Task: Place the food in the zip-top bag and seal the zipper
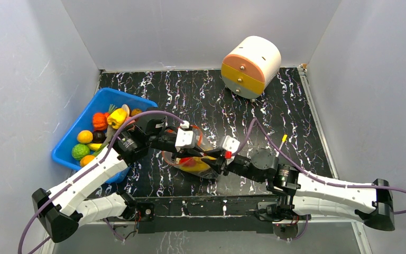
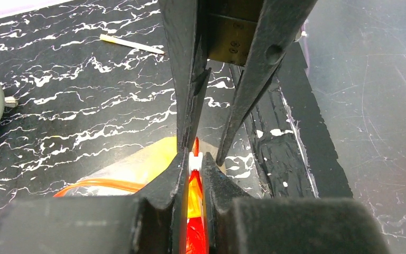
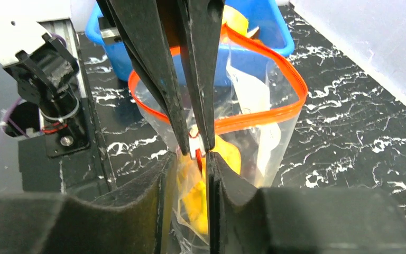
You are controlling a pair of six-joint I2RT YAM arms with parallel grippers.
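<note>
A clear zip top bag (image 3: 283, 143) with an orange zipper rim stands upright with its mouth spread wide. Yellow food (image 3: 195, 206) sits inside, and something red (image 2: 194, 235) shows too. My left gripper is shut on the white zipper slider (image 3: 196, 145) at the bag's near corner. Just below that corner, my right gripper is part open, its fingers (image 3: 212, 169) on either side of the bag's edge. Seen from above, both grippers (image 1: 203, 157) meet over the bag and hide much of it.
A blue bin (image 1: 63, 151) of assorted produce stands on the left. At the back right is a small drawer cabinet (image 1: 251, 66), and a yellow-tipped stick (image 1: 281, 143) lies on the right. The black marbled table (image 1: 190, 90) is clear behind the bag.
</note>
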